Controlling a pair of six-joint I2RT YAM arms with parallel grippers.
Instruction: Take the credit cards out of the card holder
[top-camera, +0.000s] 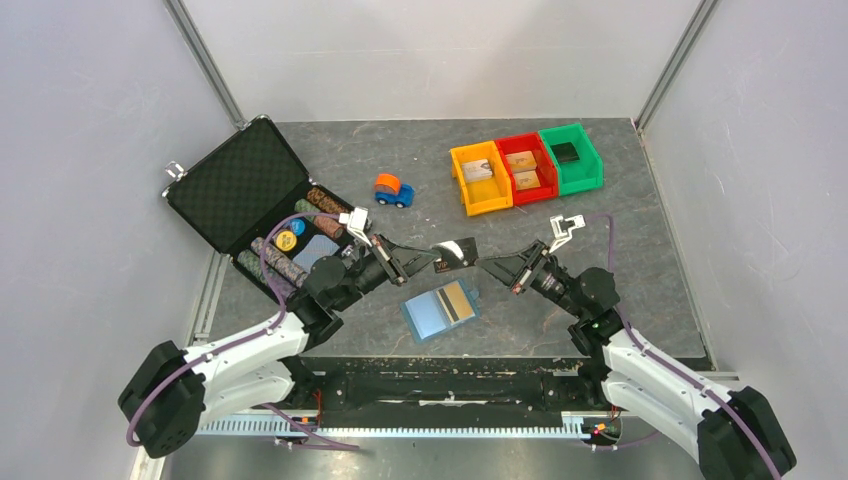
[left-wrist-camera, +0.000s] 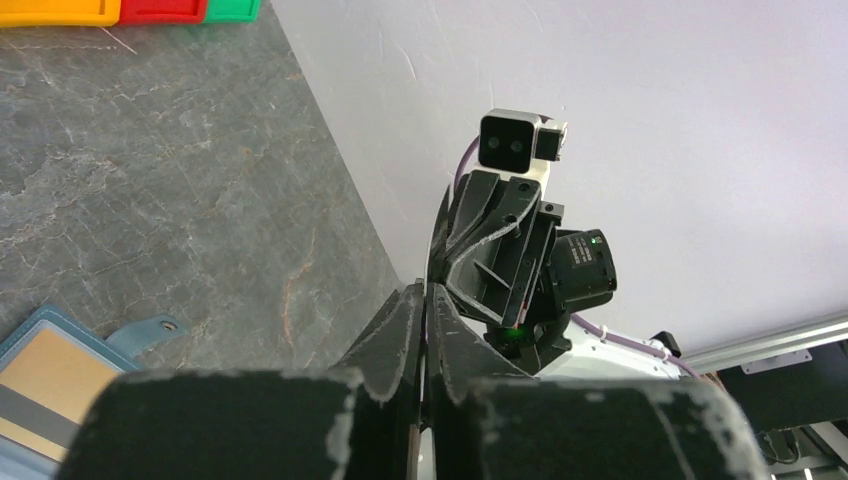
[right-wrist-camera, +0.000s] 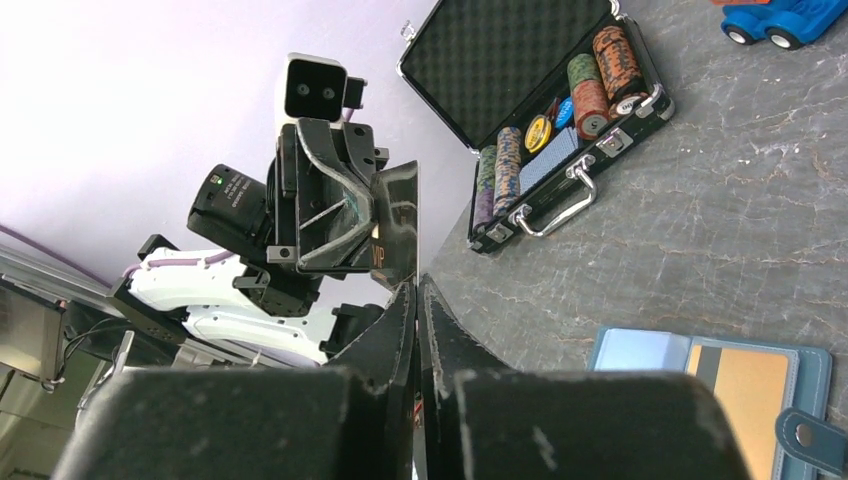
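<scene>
A black card (top-camera: 466, 246) marked VIP, with a bright glare on it, is held in the air by my left gripper (top-camera: 437, 251), which is shut on its left side. My right gripper (top-camera: 480, 262) is shut, its tips right at the card's opposite edge. In the right wrist view the card (right-wrist-camera: 402, 200) stands nearly edge-on just beyond my fingertips; nothing clear shows between them. Below, the light-blue card holder (top-camera: 426, 315) lies spread open on the table, a tan card with a dark stripe (top-camera: 456, 301) in its right side.
Yellow (top-camera: 488, 203), red (top-camera: 541, 192) and green (top-camera: 594, 172) bins stand at the back right, holding small items. An open case of chips (top-camera: 237, 183) sits at left, near a blue and orange toy truck (top-camera: 400, 198). Grey table right of the holder is clear.
</scene>
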